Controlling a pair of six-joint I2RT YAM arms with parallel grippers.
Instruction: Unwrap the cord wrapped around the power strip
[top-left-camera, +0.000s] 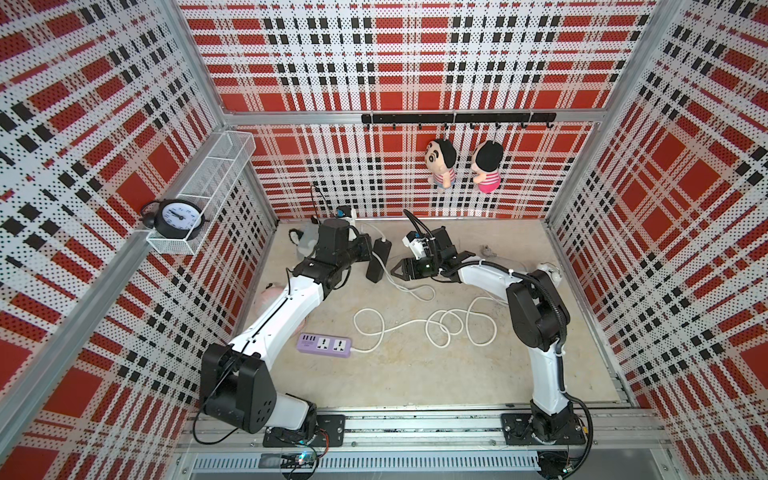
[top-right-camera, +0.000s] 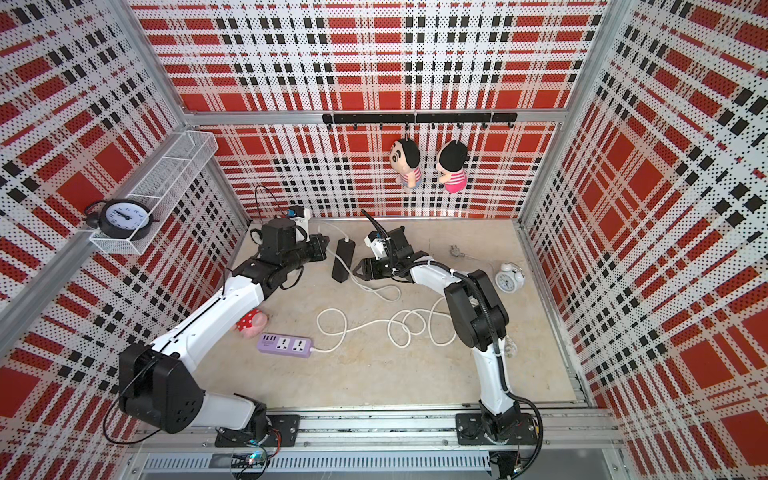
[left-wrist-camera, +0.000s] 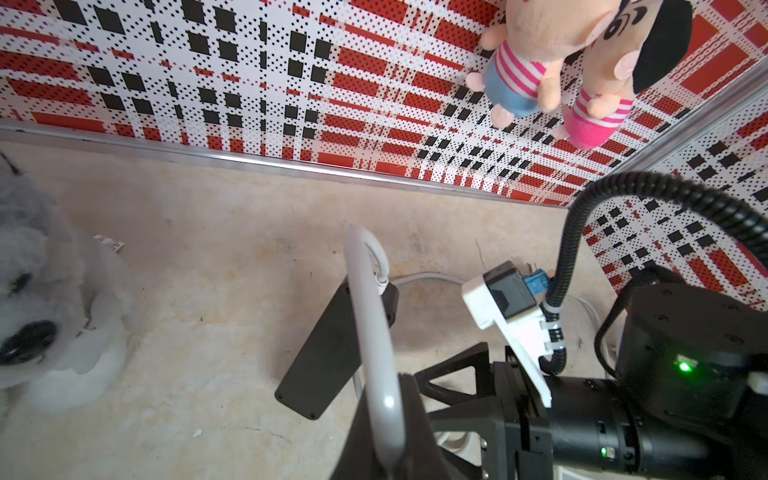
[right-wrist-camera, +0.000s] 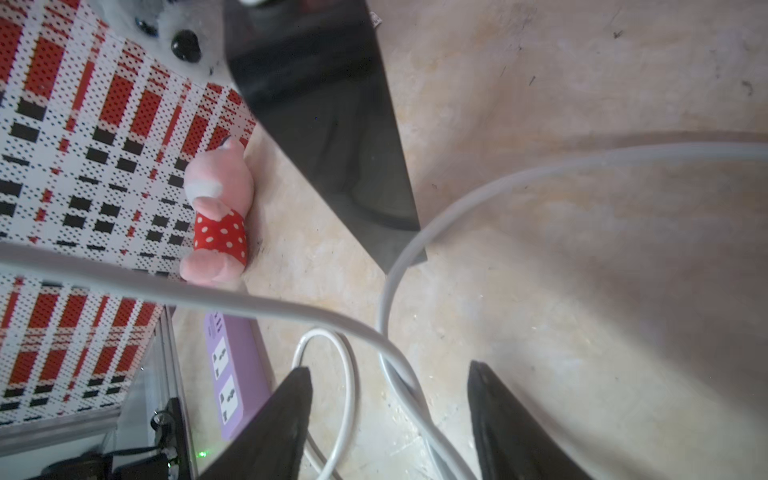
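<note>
The black power strip (top-left-camera: 375, 270) hangs by its cord above the table near the back, left of centre. Its pale cord (left-wrist-camera: 374, 336) leaves the far end and arches up in the left wrist view to my left gripper, which is shut on it above the strip. From there the cord runs on across the strip and loops on the table to its right. Right of the strip, my right gripper is open, its fingers (right-wrist-camera: 288, 408) apart. Cord strands (right-wrist-camera: 400, 384) cross between them in the right wrist view, and no grip on them shows.
A purple power strip (top-left-camera: 324, 345) with a loosely looped white cord (top-left-camera: 397, 326) lies in front. A grey plush (left-wrist-camera: 48, 320) and a pink plush (top-right-camera: 252, 323) are at the left. A white clock (top-right-camera: 509, 278) stands far right. The front edge of the table is clear.
</note>
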